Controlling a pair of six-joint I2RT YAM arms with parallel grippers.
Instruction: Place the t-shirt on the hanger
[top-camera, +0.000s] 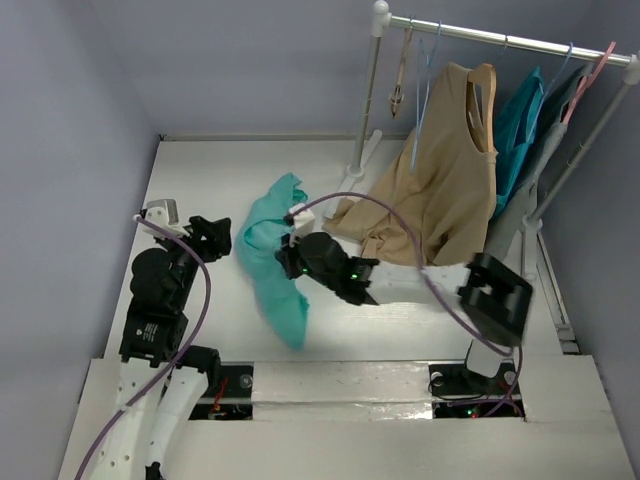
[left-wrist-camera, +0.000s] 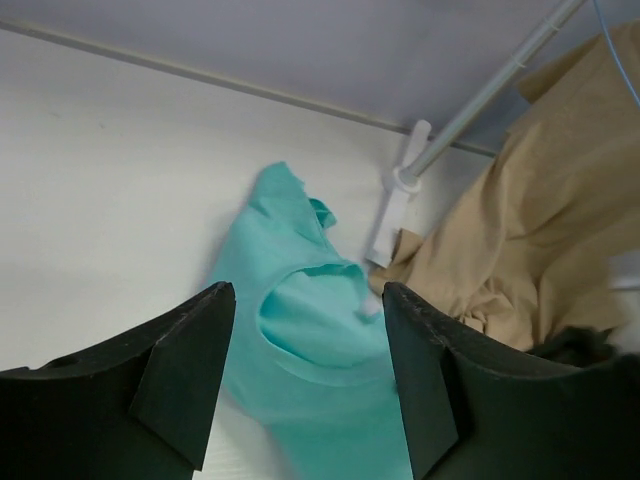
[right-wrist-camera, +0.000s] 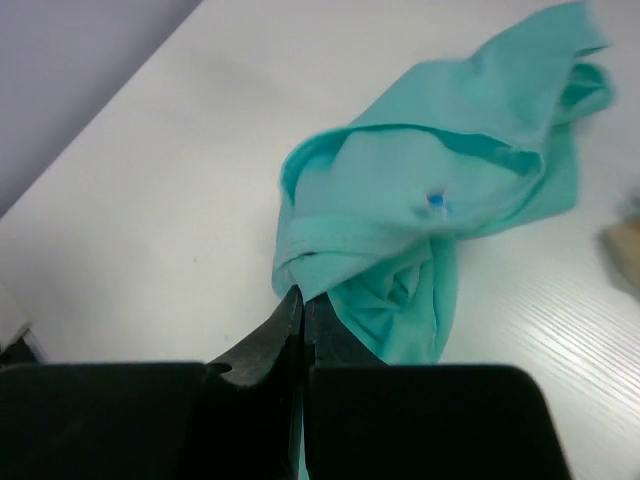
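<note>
The teal t-shirt (top-camera: 275, 275) lies crumpled on the white board. My right gripper (top-camera: 290, 260) is shut on a fold of it, with cloth gathered at its fingertips in the right wrist view. My left gripper (top-camera: 210, 235) hangs just left of the shirt; in the left wrist view its fingers (left-wrist-camera: 160, 390) stand apart, with the shirt seen beyond them. Blue hangers (top-camera: 425, 90) hang empty from the rail at the upper right.
A clothes rack (top-camera: 470, 32) holds a tan garment (top-camera: 450, 170) on a wooden hanger, its folds reaching the board, plus teal and grey garments to the right. Bare board (top-camera: 180, 170) shows at the back left.
</note>
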